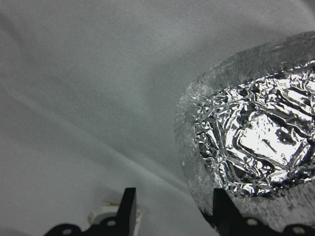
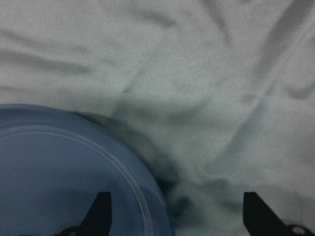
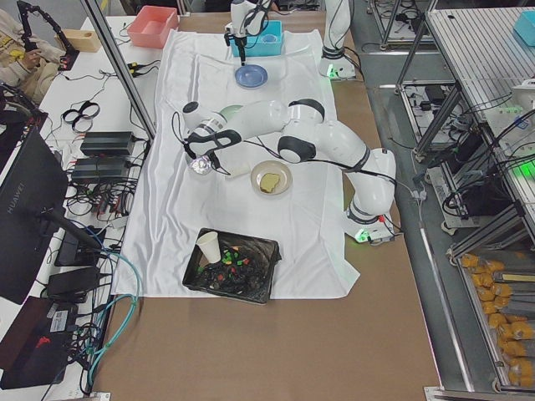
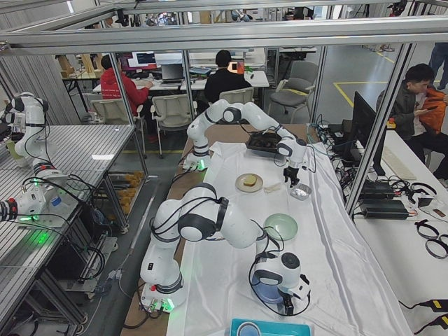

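A foil container (image 3: 201,165) (image 4: 300,192) (image 1: 261,135) lies on the white cloth; my left gripper stands open just over its rim, with a small pale item at the lower left of that wrist view. A beige plate (image 3: 271,187) (image 4: 249,183) with a yellow piece sits beside it. My right gripper is open above the edge of a blue plate (image 2: 59,177) (image 3: 251,75), mostly hidden by the arm in the camera right view.
A green plate (image 4: 281,226) lies between the arms. A black tray (image 3: 230,276) holding a white cup and small bits is at one end, a blue bin (image 4: 273,329) at the other. Bare cloth surrounds them.
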